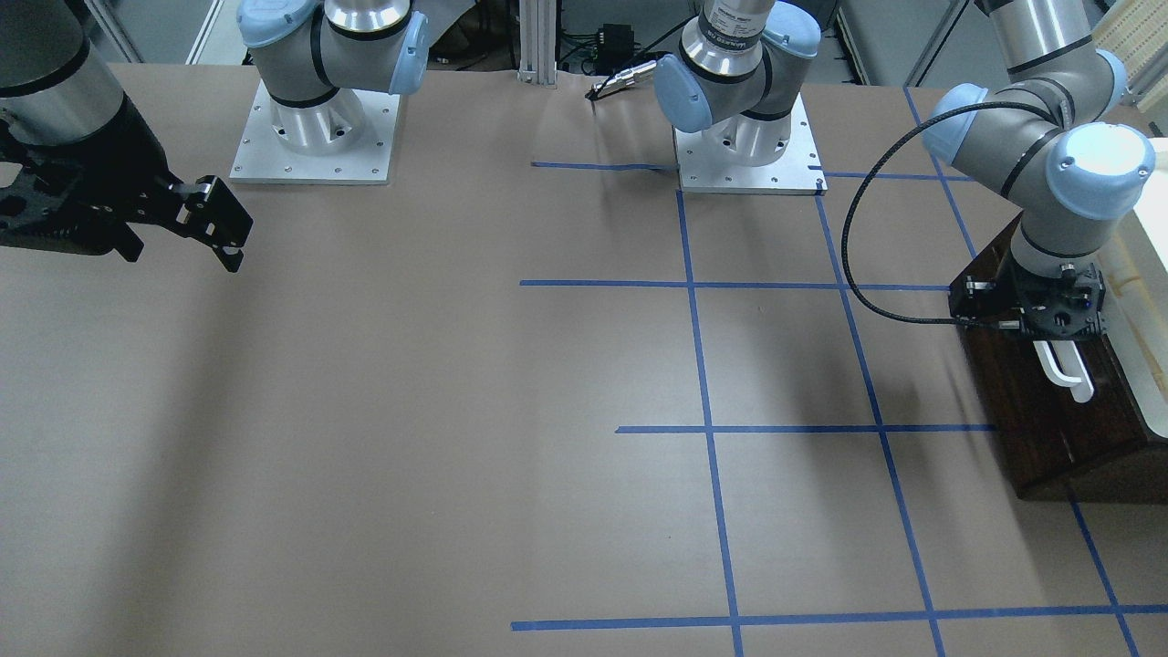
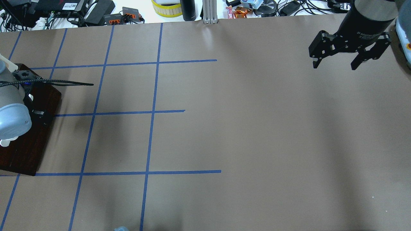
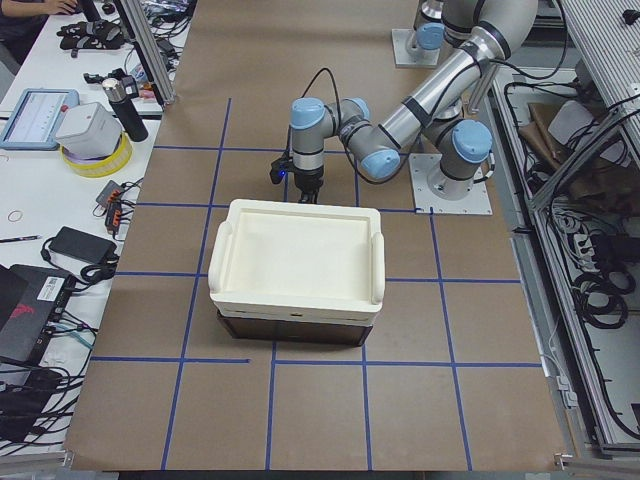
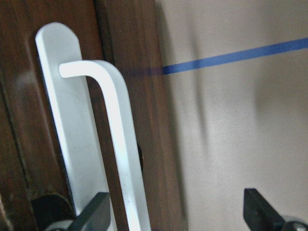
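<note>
A dark wooden box [image 1: 1040, 438] with a cream top [image 3: 296, 255] stands at the right in the front view. Its white handle [image 4: 122, 144] fills the left of the wrist view. My gripper is down over the box's handle side; its two dark fingertips stand wide apart at the bottom of the wrist view, the left one over the handle, the right one over bare table beside the box. In the front view the gripper body hides the upper part of the handle.
A second arm's black gripper [image 2: 335, 65] hangs at the other side. Both arms stand on white base plates along the table's edge. The taped table between is clear.
</note>
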